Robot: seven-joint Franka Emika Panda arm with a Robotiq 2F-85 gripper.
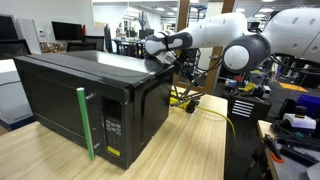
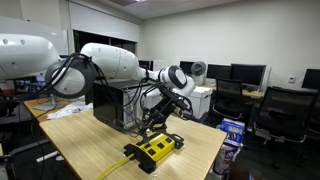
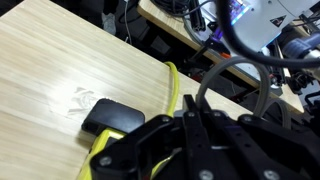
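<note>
A yellow device with black parts point(image 2: 158, 148), which looks like a power strip, lies on the wooden table; a yellow cable point(image 2: 113, 168) runs from it. My gripper point(image 2: 152, 130) is low over this device, its dark fingers close to or at it. In the wrist view the device's black end point(image 3: 113, 117) shows to the left of the dark gripper body. Whether the fingers have closed around any part is hidden by the gripper and a loose hose.
A large black microwave point(image 1: 110, 110) with a green strip on its front stands on the table, close to the arm. The yellow cable point(image 1: 222, 116) trails toward the table's edge. Bare tabletop point(image 1: 185, 150) lies in front of the microwave.
</note>
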